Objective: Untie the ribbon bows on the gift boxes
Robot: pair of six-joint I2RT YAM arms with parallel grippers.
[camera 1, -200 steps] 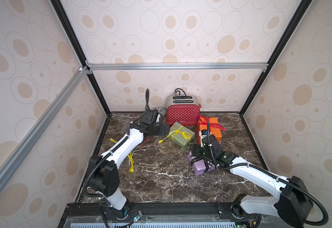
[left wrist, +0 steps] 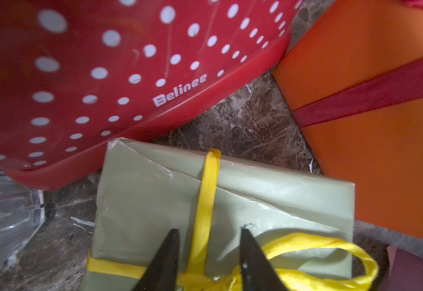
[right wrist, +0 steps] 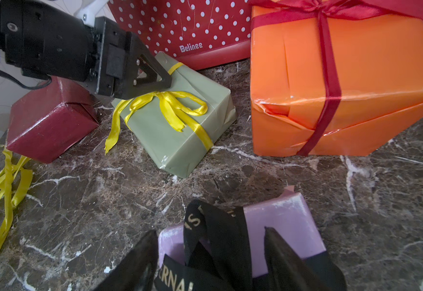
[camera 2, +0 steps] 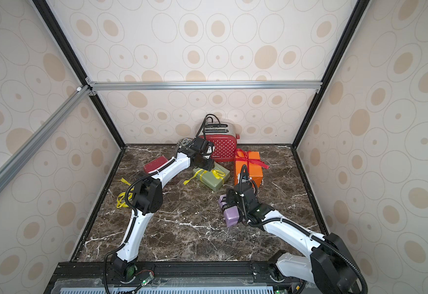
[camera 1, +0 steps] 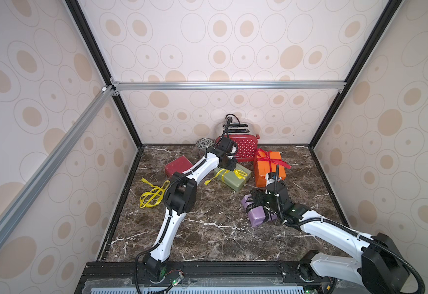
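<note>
A green box [right wrist: 163, 145] with a yellow bow [right wrist: 172, 104] sits mid-table. My left gripper hangs over that bow, open, the ribbon knot just below its fingers. A purple box [right wrist: 277, 228] with a black printed ribbon [right wrist: 228, 242] lies nearer front right; my right gripper is over it, fingers apart around the ribbon's position. An orange box [right wrist: 289, 63] with a red bow [right wrist: 320, 9] stands right of the green one. A maroon box [right wrist: 44, 126] shows no ribbon in the right wrist view.
A red polka-dot toaster [camera 1: 236, 149] and a perforated round object [camera 1: 203, 143] stand against the back wall. Loose yellow ribbon [camera 1: 150, 198] lies at left. The front middle of the table is clear.
My left arm has swung right and reached out over the green box. My right gripper has shifted slightly right and toward the front over the purple box.
</note>
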